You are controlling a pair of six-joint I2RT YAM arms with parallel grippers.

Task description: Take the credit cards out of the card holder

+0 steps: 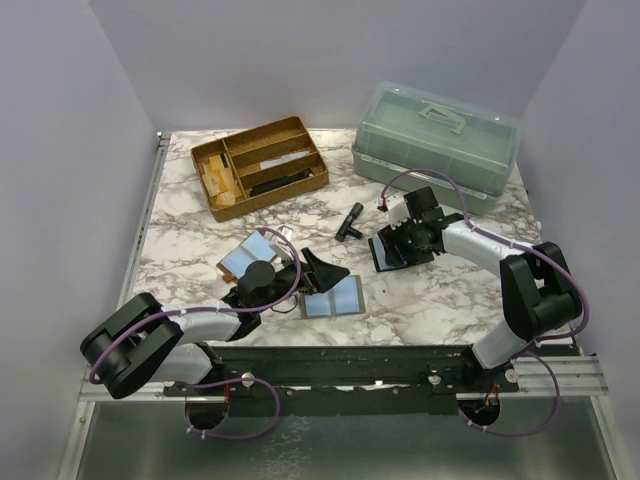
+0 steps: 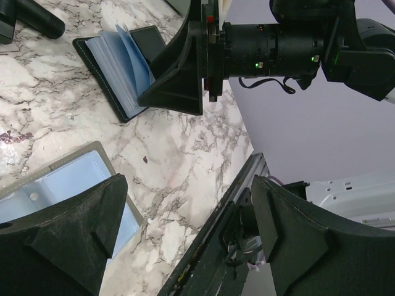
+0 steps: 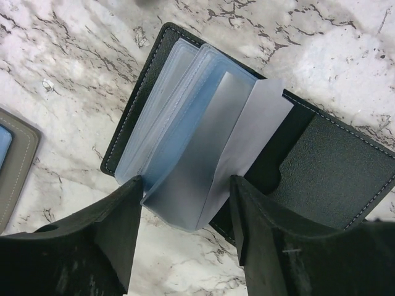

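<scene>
The black card holder lies open on the marble, its clear plastic sleeves fanned up; it is also in the left wrist view. My right gripper is over it, fingertips either side of the sleeves, part open; whether it grips them I cannot tell. My left gripper stands open over the table's front, near a grey holder with blue sleeves.
A wooden organizer is at the back left, a clear lidded box at the back right. A black tool lies mid-table; another blue-sleeved holder is at left.
</scene>
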